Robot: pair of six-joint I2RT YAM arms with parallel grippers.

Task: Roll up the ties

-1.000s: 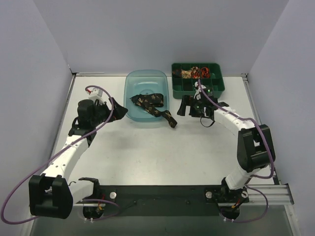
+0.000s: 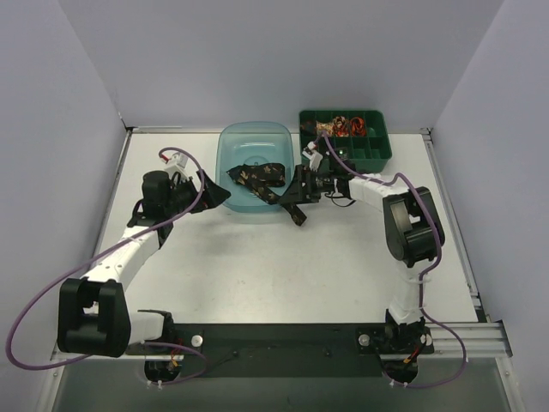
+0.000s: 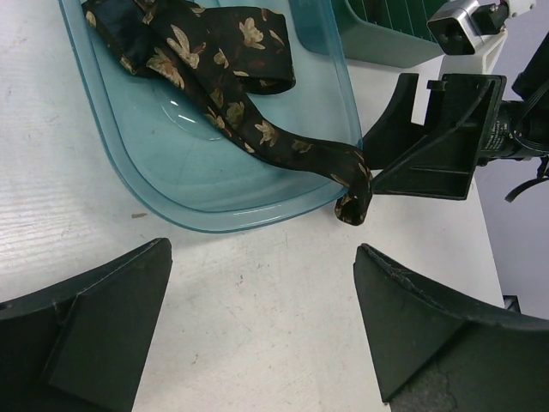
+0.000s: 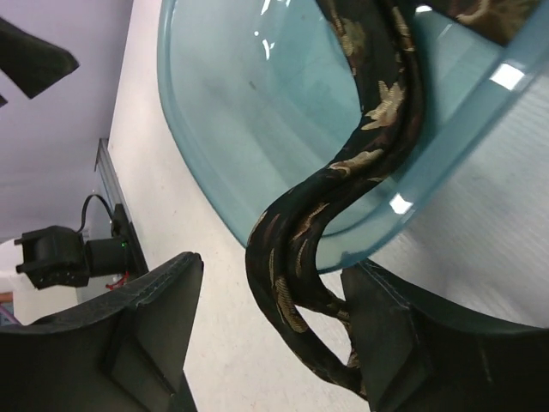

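A dark tie with gold-brown flowers point(image 2: 257, 178) lies folded in the clear blue tray point(image 2: 226, 154). One end hangs over the tray's front right rim onto the table. In the right wrist view this tail of the tie point(image 4: 296, 210) runs between the spread fingers of my right gripper, its end partly hidden behind the right-hand finger point(image 4: 364, 296). My left gripper stands open at the tray's left front side, nothing between its fingers, with bare table below it.
Behind the right arm is a green divided box point(image 2: 375, 154) with several rolled ties in its compartments. The white table point(image 2: 249, 275) in front of the tray is clear.
My right gripper has moved left to the tie's hanging end, and its fingers now stand around it. The left gripper has shifted slightly right. The tie looks almost unmoved.
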